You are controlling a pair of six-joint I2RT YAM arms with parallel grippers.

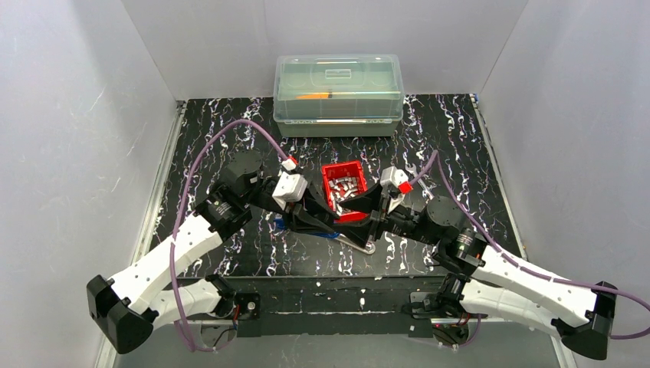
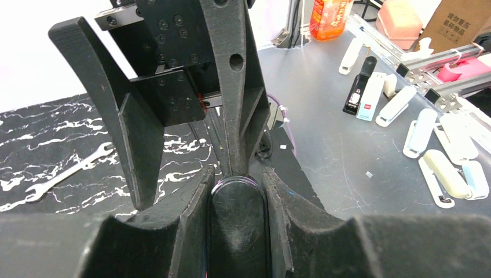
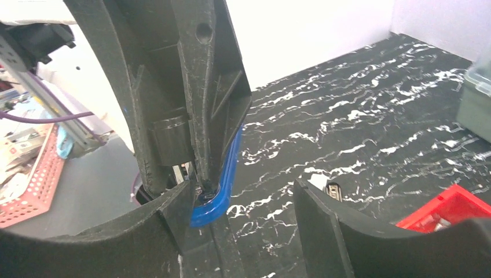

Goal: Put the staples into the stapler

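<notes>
In the top view my left gripper point(image 1: 326, 221) and right gripper point(image 1: 349, 218) meet in front of the red tray. A dark, rounded stapler end point(image 2: 237, 226) sits between the left gripper's fingers in the left wrist view, and they are shut on it. From the right wrist, the stapler's blue rim point(image 3: 223, 200) curves around below the left fingers point(image 3: 205, 98), with silvery metal showing inside. My right gripper stands close to it, part open, the stapler's blue rim visible between its fingers. The right gripper's fingers point(image 2: 231, 98) rise beside the stapler end in the left wrist view.
The red tray point(image 1: 343, 164) holds several small metal pieces. A lidded grey-green box point(image 1: 337, 129) stands at the back. A wrench point(image 2: 72, 171) lies on the black marbled table, and a small metal piece point(image 3: 334, 191) rests beyond the right gripper. The table's left side looks clear.
</notes>
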